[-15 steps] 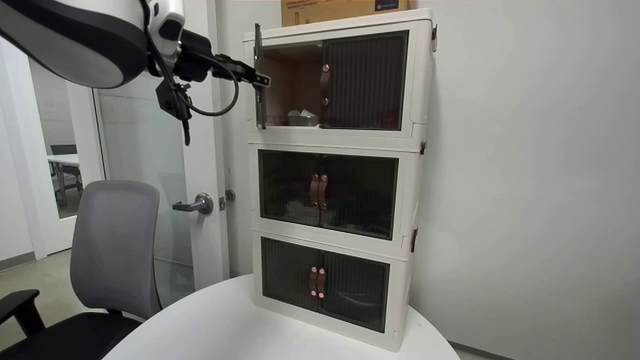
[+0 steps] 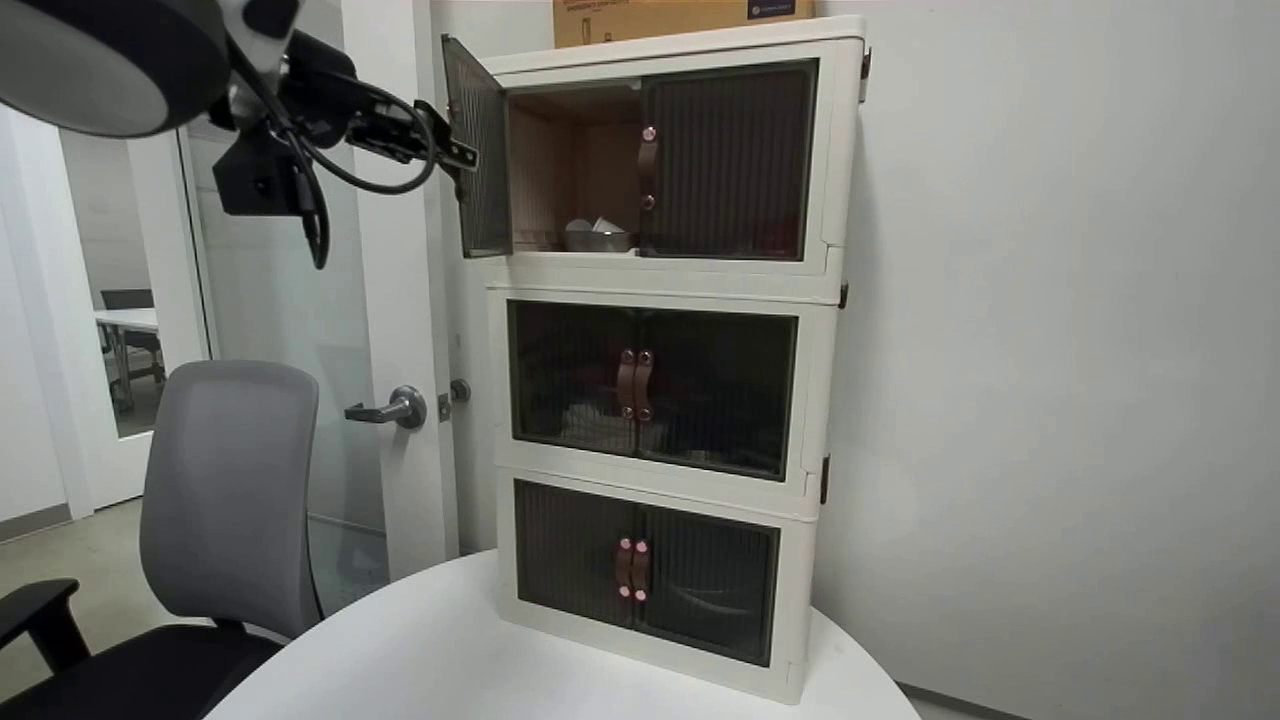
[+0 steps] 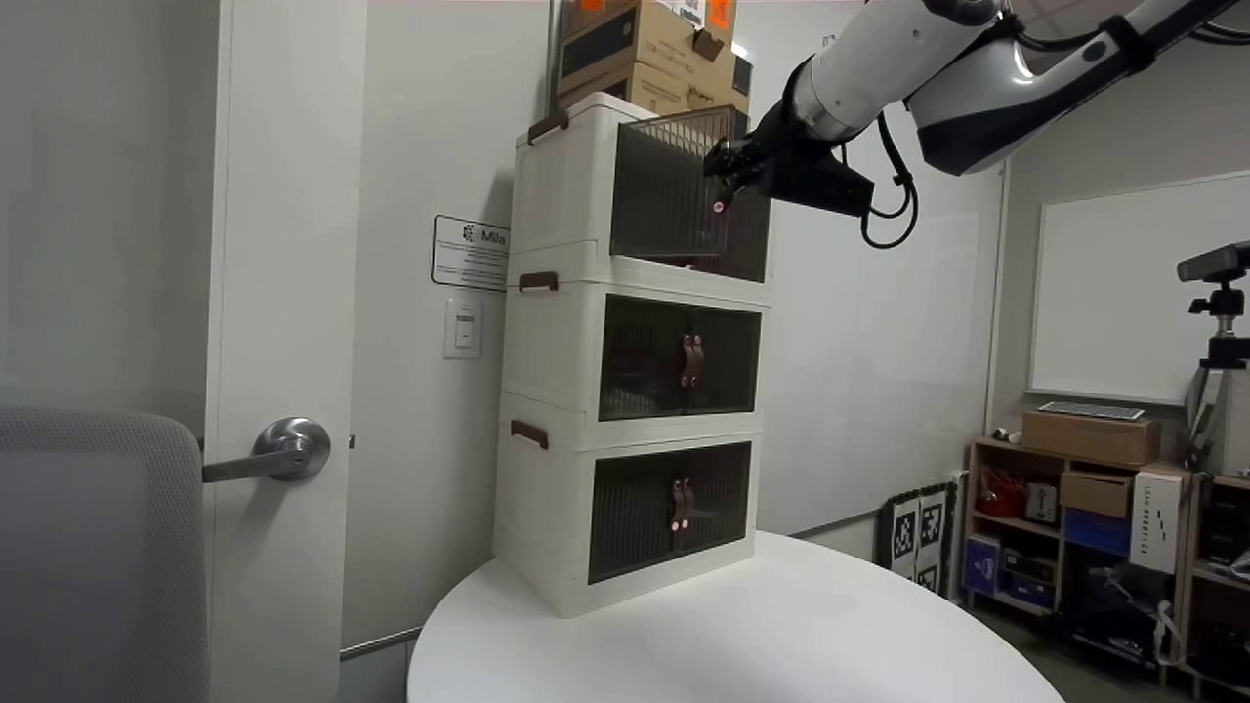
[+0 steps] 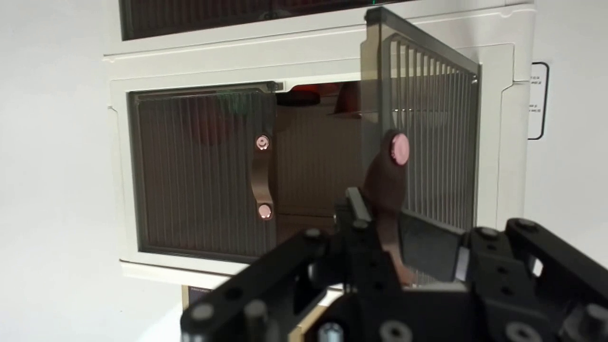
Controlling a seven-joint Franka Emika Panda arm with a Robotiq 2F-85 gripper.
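Note:
The top compartment's left door (image 2: 481, 162) stands swung out from the white cabinet (image 2: 672, 278), leaving the left half of that compartment uncovered. My gripper (image 2: 462, 154) is at the door's free edge, shut on its brown strap handle (image 4: 386, 185). In the wrist view the strap runs down between the two fingers, its upper pink stud showing above them; the lower end is partly hidden. The right door (image 2: 729, 162) of the same compartment is closed. Inside the uncovered half sits a metal bowl (image 2: 596, 241) with pale items in it.
Two lower compartments have closed doors (image 2: 654, 390). Cardboard boxes (image 3: 656, 53) rest on the cabinet. It stands on a round white table (image 3: 703, 639), bare in front. A grey chair (image 2: 228, 492) is to the left in exterior view 1.
The left door has swung further outward, to the left in exterior view 1, with my gripper and arm moving along with it. The cabinet has shifted slightly to the left.

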